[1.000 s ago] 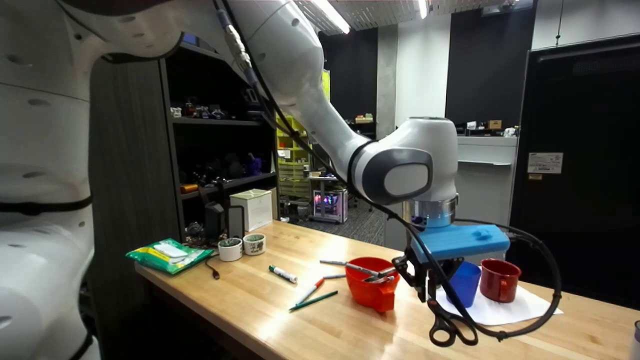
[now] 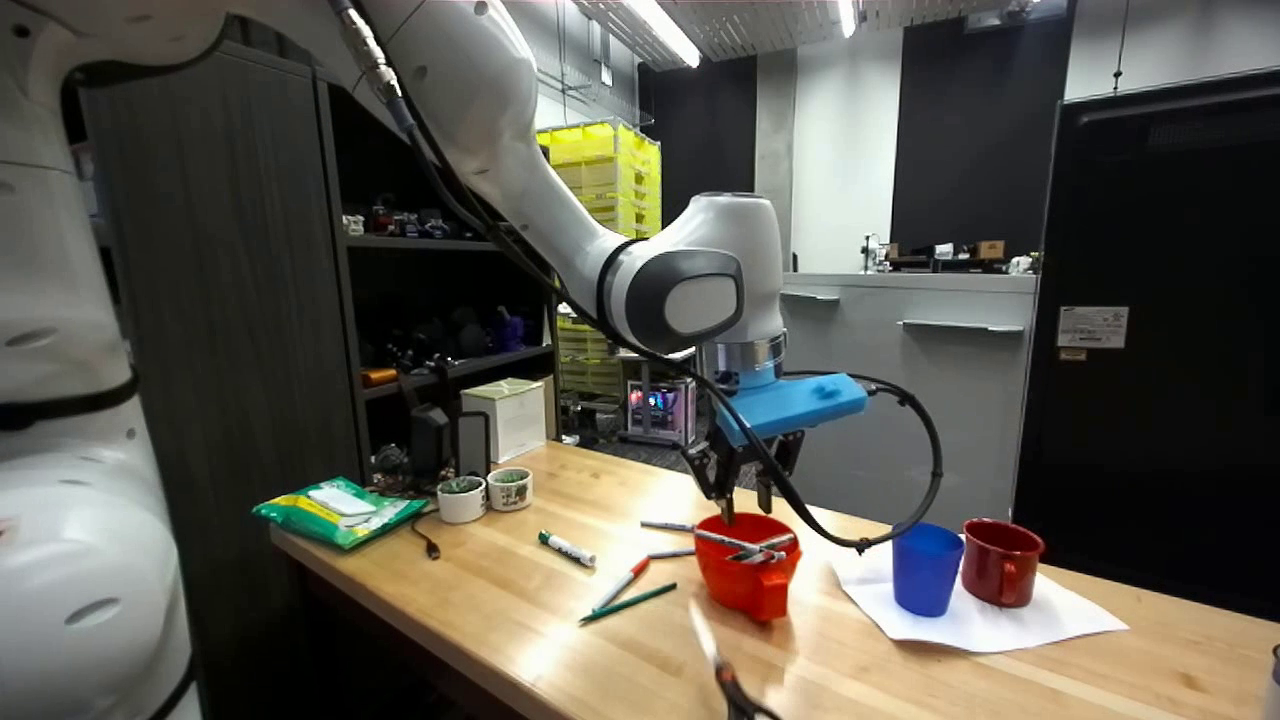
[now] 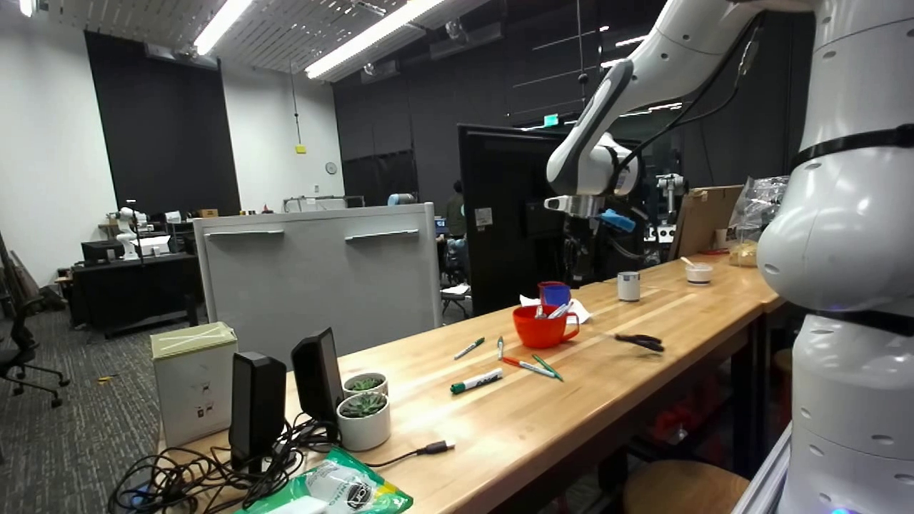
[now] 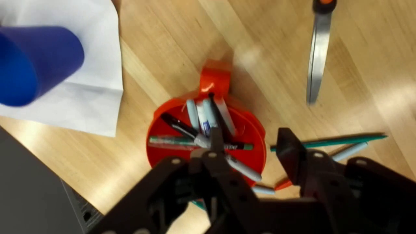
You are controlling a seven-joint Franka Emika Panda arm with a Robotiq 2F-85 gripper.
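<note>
A red mug [image 2: 746, 584] stands on the table with several pens and markers in it. Above it is my gripper [image 2: 746, 504], its fingers apart. In the wrist view, one fingertip [image 4: 215, 136] overlaps the mug's inside and the other fingertip [image 4: 287, 142] appears just outside its rim. Nothing is held in the gap of the gripper, though its height over the rim is hard to judge. The scissors [image 3: 640, 342] fly loose through the air near the mug, blade [image 4: 320, 50] and black handle visible.
A blue cup [image 2: 926, 570] and a dark red mug [image 2: 1003, 564] stand on white paper beside the red mug. A green pen [image 2: 630, 602], a red-capped marker [image 2: 624, 581] and a green-capped marker [image 2: 566, 550] lie loose. Potted plants [image 3: 363, 420] stand farther along.
My gripper has moved left in exterior view 1, from near the blue cup to over the red mug. The scissors, earlier at the gripper, are now away from it.
</note>
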